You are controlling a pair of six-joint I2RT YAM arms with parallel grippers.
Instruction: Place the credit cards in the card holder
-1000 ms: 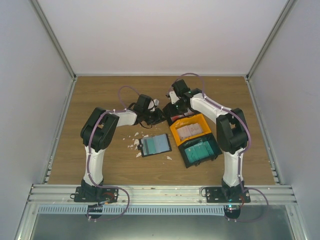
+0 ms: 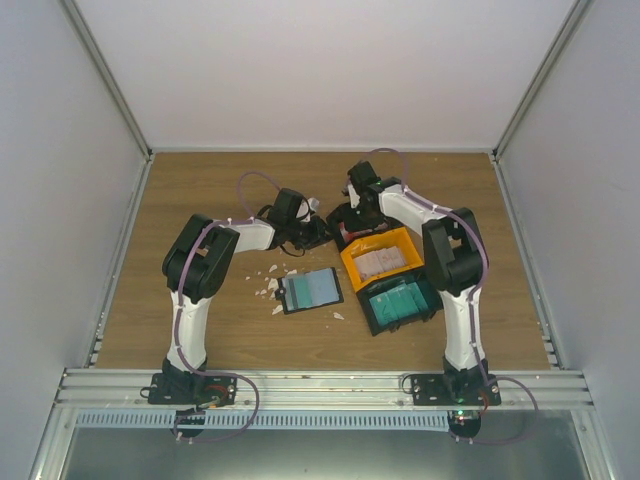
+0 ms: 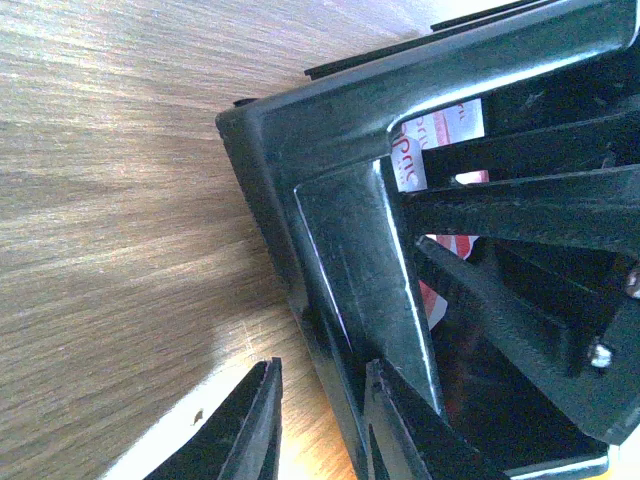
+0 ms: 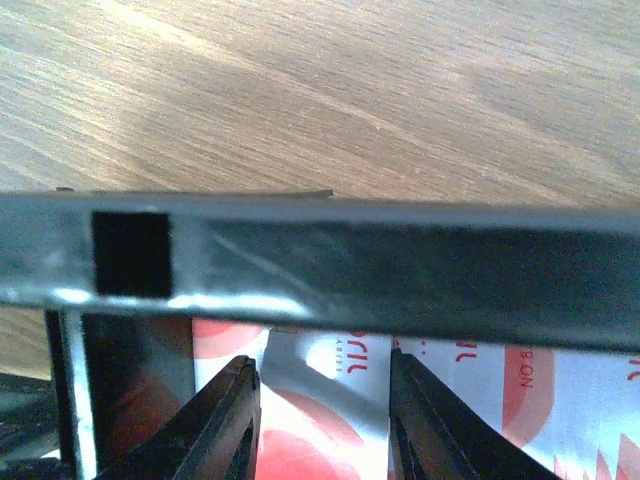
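In the top view, the dark card holder (image 2: 310,290) lies flat on the table, left of the bins, with bluish and greenish panels showing. My left gripper (image 2: 325,232) is at the left wall of the rear black bin (image 2: 340,238). In the left wrist view its fingers (image 3: 250,420) are shut on that bin wall (image 3: 330,230). My right gripper is down inside the same bin, fingers part open. Between its fingers shows a white-and-red card (image 4: 325,360), close to both tips; whether they press on it is unclear. More red-and-white cards (image 4: 520,390) lie beside it.
An orange bin (image 2: 355,278) with pale pink cards and a black bin (image 2: 378,322) with green cards adjoin the rear bin towards the front. Small white scraps (image 2: 272,284) lie left of the holder. The table's left side is otherwise clear.
My right gripper has come down and slightly right within the rear bin over the last second. The left arm, the bins and the card holder look unmoved.
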